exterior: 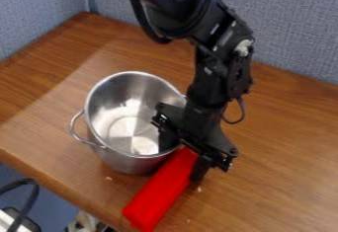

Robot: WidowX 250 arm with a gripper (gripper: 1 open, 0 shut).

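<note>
A long red block (156,194) lies on the wooden table at the near side, running from beside the steel pot to the front edge. My black gripper (192,157) is low over its far end, shut on it, with the fingertips mostly dark and partly hidden. The steel pot (126,117), with a loop handle on its left, stands upright just left of the gripper, which is very close to or against its rim.
The wooden table (278,167) is clear to the right and at the back left. Grey partition walls stand behind. Dark cables and other items lie below the table's front left edge.
</note>
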